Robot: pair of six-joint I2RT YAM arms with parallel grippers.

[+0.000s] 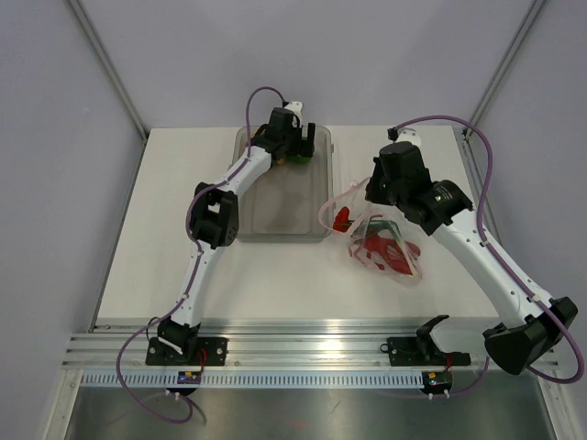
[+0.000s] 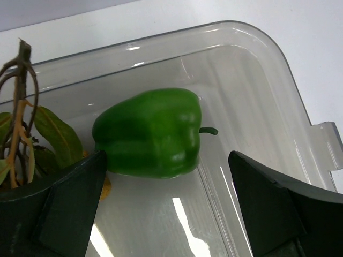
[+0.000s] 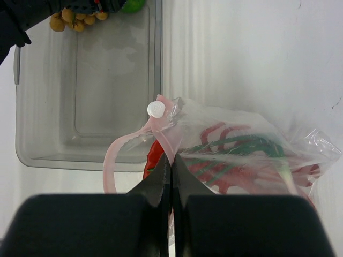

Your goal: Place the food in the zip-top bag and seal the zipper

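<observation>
In the left wrist view a green pepper lies on its side in the clear tray, between the spread fingers of my open left gripper, which does not grip it. From above, my left gripper partly hides the pepper. Red food shows through the clear zip bag, with some red at its mouth. My right gripper is shut at the bag's pinkish rim, which runs down between its fingertips. A white slider sits on that rim.
Small yellow-orange fruit and a leafy stem lie in the tray beside the pepper. The clear tray is bare in its front part. Free white table stretches in front.
</observation>
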